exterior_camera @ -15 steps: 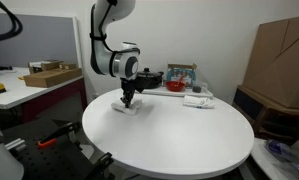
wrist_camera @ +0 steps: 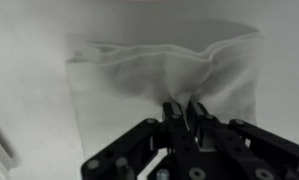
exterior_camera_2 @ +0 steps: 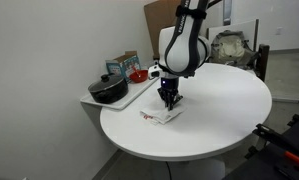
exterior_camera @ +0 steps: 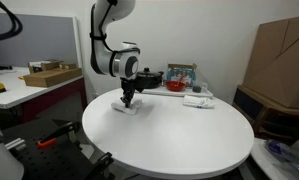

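Note:
A white cloth [wrist_camera: 129,85] lies on the round white table [exterior_camera: 179,140], spread fairly flat with folds along one edge. My gripper is shut on a pinched ridge of it, and creases run up from the fingertips in the wrist view. In exterior view 2 the cloth [exterior_camera_2: 161,114] sits near the table's left side, with the gripper [exterior_camera_2: 169,104] pointing down onto it. From exterior view 1, the cloth [exterior_camera: 125,108] shows at the far left of the table beneath the gripper [exterior_camera: 127,103]. Most of it rests on the tabletop.
A second white folded cloth [exterior_camera: 198,101] lies toward the back of the table. Behind the table's edge stand a dark lidded pot [exterior_camera_2: 109,88], a red bowl [exterior_camera_2: 139,76] and a box [exterior_camera_2: 121,65]. The middle and right of the table are clear.

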